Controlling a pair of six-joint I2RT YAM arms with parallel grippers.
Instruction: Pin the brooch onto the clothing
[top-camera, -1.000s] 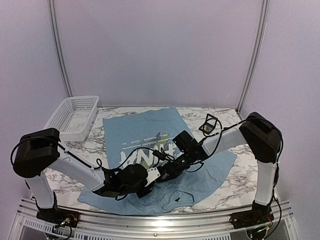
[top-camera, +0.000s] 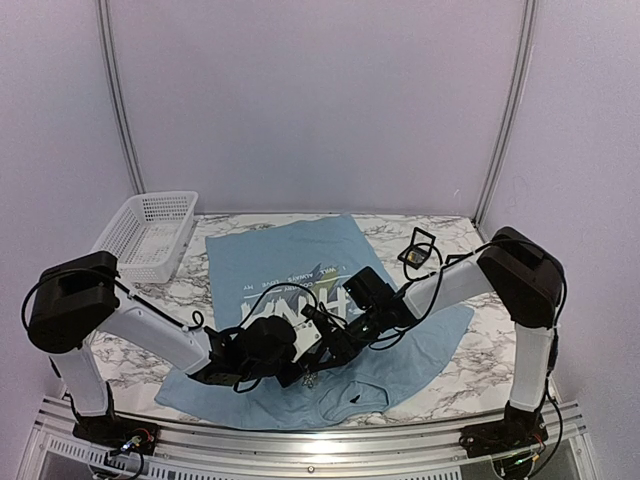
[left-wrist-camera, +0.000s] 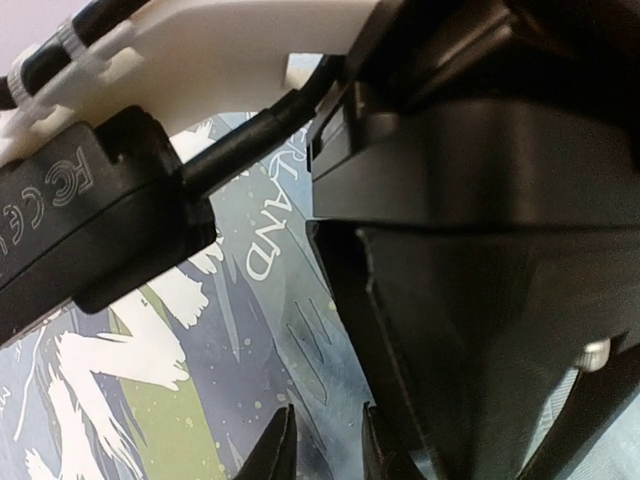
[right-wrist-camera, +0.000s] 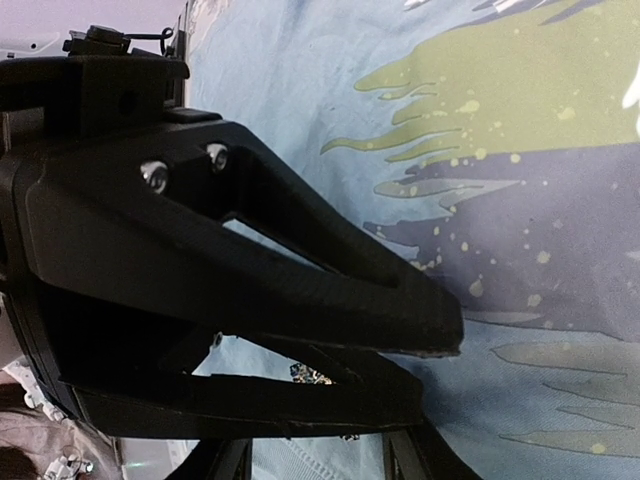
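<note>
A light blue printed shirt (top-camera: 280, 245) lies on the marble table. My left gripper (top-camera: 295, 370) and my right gripper (top-camera: 330, 355) meet over its lower middle, crowding each other. In the left wrist view the fingertips of my left gripper stand apart at the bottom edge over the print. In the right wrist view my right gripper has its fingertips apart at the bottom edge, and the other gripper's black fingers cover much of the view. A small glittery brooch (right-wrist-camera: 312, 375) shows partly behind those fingers, near the cloth; what holds it, if anything, is hidden.
A white plastic basket (top-camera: 145, 235) stands at the back left. A small dark box (top-camera: 416, 255) lies at the back right. The table's back and right margins are otherwise clear marble.
My left gripper and the right one's upper part have shifted slightly, the left toward the back. The small glittery brooch now shows below where they meet.
</note>
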